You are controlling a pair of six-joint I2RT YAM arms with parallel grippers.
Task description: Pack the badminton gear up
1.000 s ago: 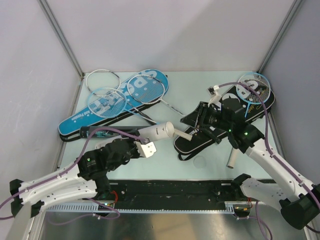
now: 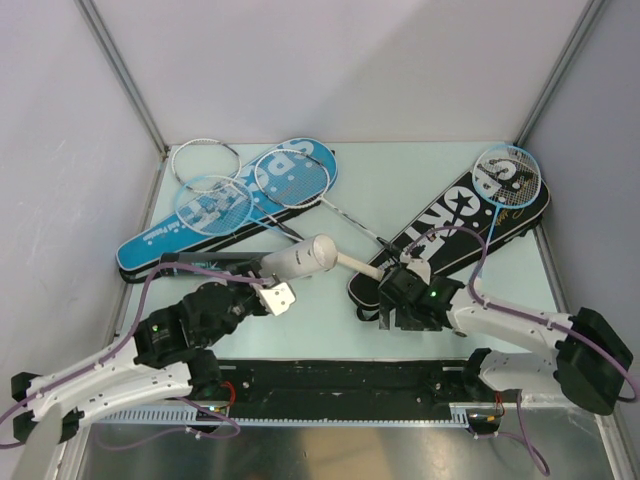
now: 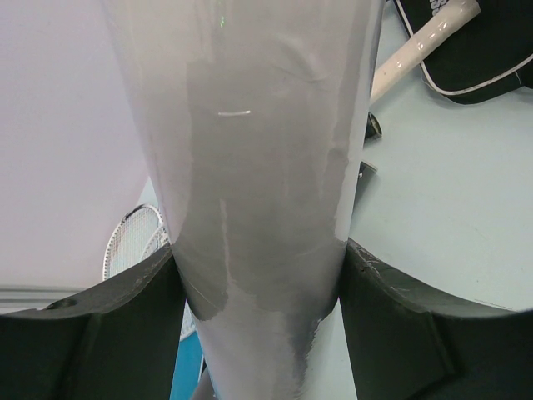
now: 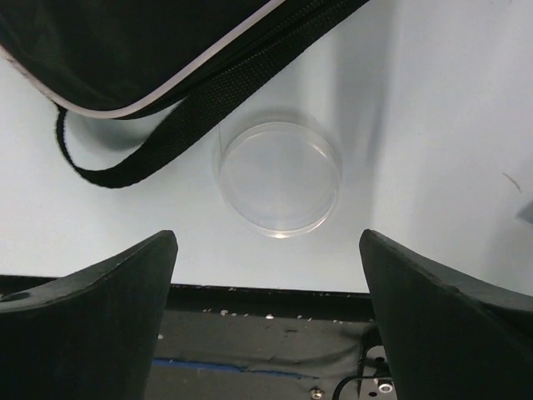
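My left gripper [image 2: 270, 290] is shut on a white shuttlecock tube [image 2: 300, 258], which fills the middle of the left wrist view [image 3: 254, 167]. My right gripper is open above a round clear lid [image 4: 279, 177] lying on the table beside the black racket bag [image 4: 125, 42] and its strap. In the top view a blue bag [image 2: 160, 248] lies at the left and the black bag [image 2: 460, 215] at the right, with several rackets [image 2: 215, 210] lying over them.
A dark tube [image 2: 190, 265] lies behind the left gripper. The white table [image 2: 320, 330] has bare room along its front and centre back. A dark edge borders the front.
The right arm has come down and toward the front, from over the black bag to the lid. The left gripper with the tube has shifted slightly left.
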